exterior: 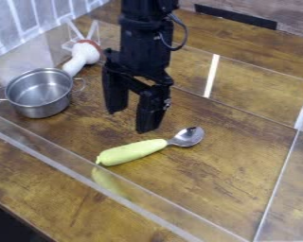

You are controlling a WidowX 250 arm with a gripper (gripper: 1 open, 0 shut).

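My black gripper (133,108) hangs over the middle of the wooden table, open, its two fingers pointing down above and behind a spoon (133,151) with a pale yellow-green handle and a metal bowl end, which lies on the table. A steel pot (41,93) with side handles stands at the left.
A white object (82,55) lies behind the pot near a white rail at the upper left. The right and back of the wooden table (242,180) are otherwise clear. Clear edges or panels cross the foreground and right side.
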